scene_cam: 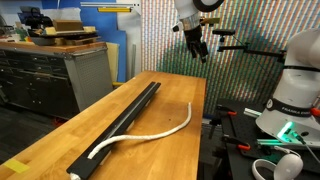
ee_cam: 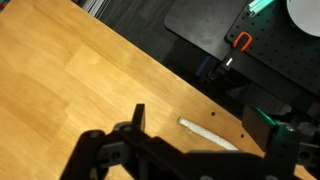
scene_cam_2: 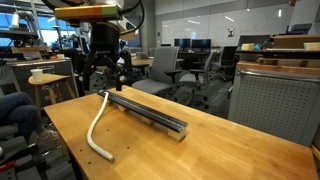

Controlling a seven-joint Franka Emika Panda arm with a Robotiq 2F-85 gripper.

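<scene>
A white flexible hose or cable [scene_cam: 152, 136] lies in a curve on the wooden table, one end near the table's side edge. Close to it runs a long dark channel [scene_cam: 122, 122]. My gripper [scene_cam: 197, 53] hangs high above the table's far part, its fingers spread and nothing between them. From the wrist, one end of the white hose [ee_cam: 205, 133] shows beyond the open gripper; the gripper's body hides the rest.
A black perforated base plate [ee_cam: 270, 55] with an orange-handled tool [ee_cam: 238, 45] borders the table. White cups or rings [scene_cam: 278, 166] sit by the robot base. Much of the wooden tabletop [scene_cam_2: 215, 150] is bare.
</scene>
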